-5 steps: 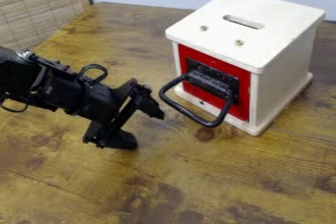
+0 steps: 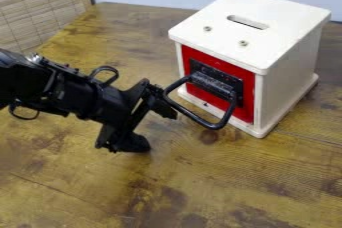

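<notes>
A white wooden box (image 2: 274, 27) with a slot on top stands at the right of the table, with a red front panel (image 2: 205, 62) facing left. A black loop handle (image 2: 214, 120) juts from a dark bracket on that panel. My black gripper (image 2: 146, 122) is at the left end of the handle, its upper finger at or touching the loop and the lower one reaching down toward the table. The fingers stand apart; whether anything is held between them is unclear.
The wooden table (image 2: 174, 187) is clear in front of and left of the box. A white wall runs behind, with a woven panel at the back left.
My gripper has moved to the right, closing the gap to the handle's left end. The box looks unmoved.
</notes>
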